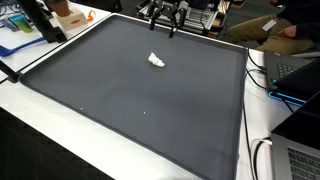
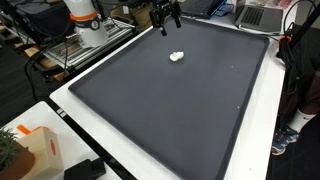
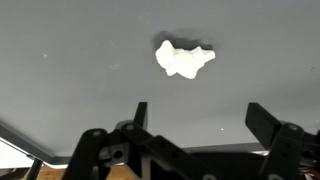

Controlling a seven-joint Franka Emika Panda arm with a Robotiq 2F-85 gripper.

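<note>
A small crumpled white thing (image 1: 156, 60), perhaps cloth or paper, lies on the dark grey board (image 1: 140, 105) toward its robot side. Exterior view 2 also has this white thing (image 2: 176, 56) with bare board around it. My gripper (image 1: 162, 30) is open above the board's edge nearest the robot, apart from the white thing. In the wrist view the gripper's fingers (image 3: 138, 118) stand wide apart at the bottom, nothing between them, and the white thing (image 3: 184, 58) lies ahead of them near the upper middle.
Most of the board is clear. Laptops (image 1: 298, 145) and cables stand along one side. At the opposite side are a potted plant (image 2: 15, 155) and a black item (image 2: 92, 170). A person (image 1: 290, 30) sits beyond a far corner.
</note>
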